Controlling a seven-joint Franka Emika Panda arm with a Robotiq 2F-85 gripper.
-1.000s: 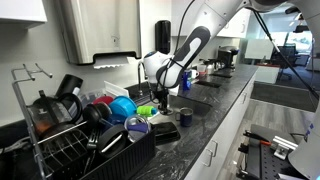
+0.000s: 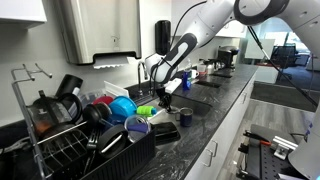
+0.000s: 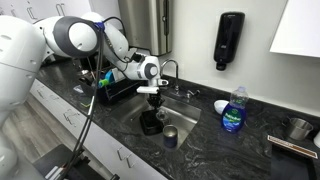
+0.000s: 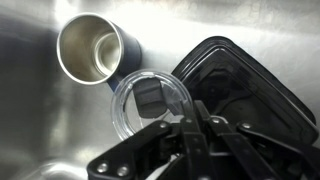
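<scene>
A clear round cup is in the middle of the wrist view, its open rim facing the camera. My gripper is shut on the cup's wall, with one dark finger pad inside the cup. The other finger is partly lost against the black container behind it. In exterior view 1 the gripper is low over the sink area; exterior view 2 shows the gripper beside a small clear shape, too small there to make out well.
A metal mug stands close beside the cup, and a black container lies on its other side. A dish rack with colourful cups fills the near left counter. A blue bottle stands right of the sink.
Over the last second, the arm has shifted a little to the left in exterior view 1. The dishes in the rack, the mug and the black container look unmoved.
</scene>
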